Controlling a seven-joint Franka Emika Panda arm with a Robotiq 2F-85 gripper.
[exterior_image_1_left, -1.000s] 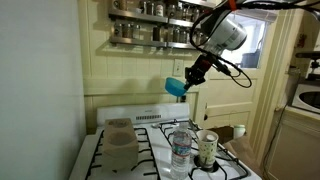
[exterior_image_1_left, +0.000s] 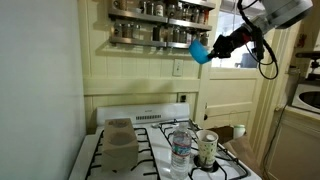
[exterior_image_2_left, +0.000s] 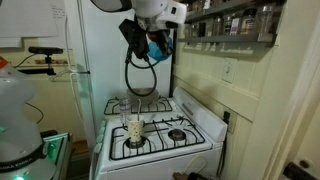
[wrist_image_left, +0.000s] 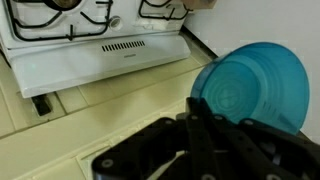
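Note:
A blue bowl (exterior_image_1_left: 197, 52) hangs in the air above the stove, below the spice shelves. My gripper (exterior_image_1_left: 212, 55) is shut on its thin rim. In the wrist view the bowl (wrist_image_left: 262, 85) fills the right side, tilted so its inside shows, and the gripper meets its near edge. From the second exterior view, part of the bowl (exterior_image_2_left: 160, 44) shows beside the arm, which hides the fingertips.
On the white stove (exterior_image_2_left: 205, 150) stand a brown block (exterior_image_1_left: 120, 146), a clear water bottle (exterior_image_1_left: 181, 150) and a pale can-like cup (exterior_image_1_left: 207, 148). Shelves of jars (exterior_image_1_left: 160, 34) line the wall close to the bowl. A small white cup (exterior_image_1_left: 239, 131) sits at the right.
My gripper has risen and moved right in the first exterior view, carrying the blue bowl up from just above the stove's back panel. The things on the stove have stayed put.

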